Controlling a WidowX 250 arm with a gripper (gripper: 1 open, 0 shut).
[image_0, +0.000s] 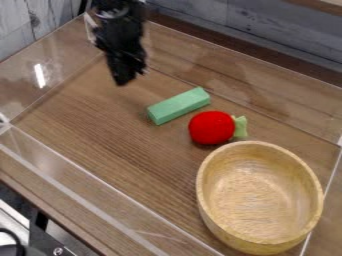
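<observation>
My dark gripper (124, 70) hangs at the top left over the wooden table (107, 150), shut, with nothing visible between its fingers. To its lower right lie a green block (178, 106) and a red tomato-like object (211, 128) with a pale green piece at its right side. A large empty tan bowl (259, 196) stands at the front right.
The table's upper middle and left are clear. A grey wall (281, 35) runs along the back right, and the table's edge shows at the lower left.
</observation>
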